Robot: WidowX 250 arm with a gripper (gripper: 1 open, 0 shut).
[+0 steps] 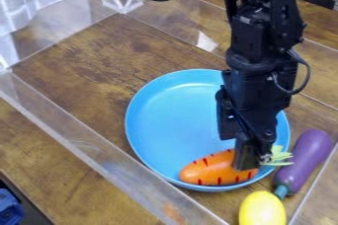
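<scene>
A black gripper (251, 148) hangs over the right half of a blue plate (165, 115), its fingers down at the green-topped end of an orange toy carrot (209, 170). The carrot lies in the front of the plate, its leaves (275, 158) sticking out to the right. The fingers look closed on the carrot near its top, though the contact is partly hidden by the gripper.
A purple eggplant (303, 157) lies right of the plate, a yellow object (262, 209) in front of it. A clear rim runs along the left and front. The wooden surface (93, 61) at back left is clear.
</scene>
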